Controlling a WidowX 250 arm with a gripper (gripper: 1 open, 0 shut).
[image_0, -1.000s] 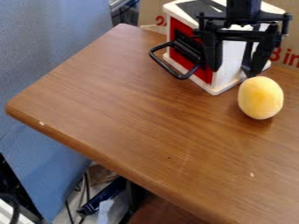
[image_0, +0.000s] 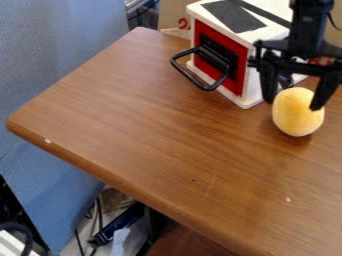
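My black gripper (image_0: 293, 82) hangs at the upper right, just above and behind a yellow fuzzy ball (image_0: 298, 115) resting on the wooden table. Its fingers point down and stand apart, with nothing visible held between them; its right side runs toward the frame's edge. Behind it is a white box (image_0: 241, 17) with a red front panel (image_0: 214, 66) and a black loop handle sticking out toward the table.
The wooden table (image_0: 134, 120) is clear across its left and middle. A blue padded surface (image_0: 47, 60) lies beyond its left edge. Cables and clutter show below the table at lower left. A cardboard box stands behind.
My gripper has moved right and somewhat down, away from the front of the white box and toward the yellow ball. The ball and box look unmoved.
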